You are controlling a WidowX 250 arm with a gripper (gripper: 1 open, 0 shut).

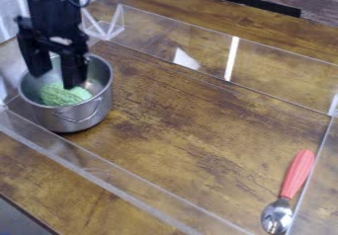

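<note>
My black gripper [55, 59] is over the metal pot [79, 114] at the left, its fingers open and reaching down toward or into the pot's mouth; motion blur softens them. A green textured object [62, 95] lies inside the pot, partly hidden at the top by the gripper. Whether the fingers touch it I cannot tell. At the lower right lies an ice cream scoop with a red handle [297, 172] and a metal head [278, 216].
Clear low walls [158, 205] border the wooden work area [199, 130]. The middle of the wooden surface is bare between the pot and the scoop.
</note>
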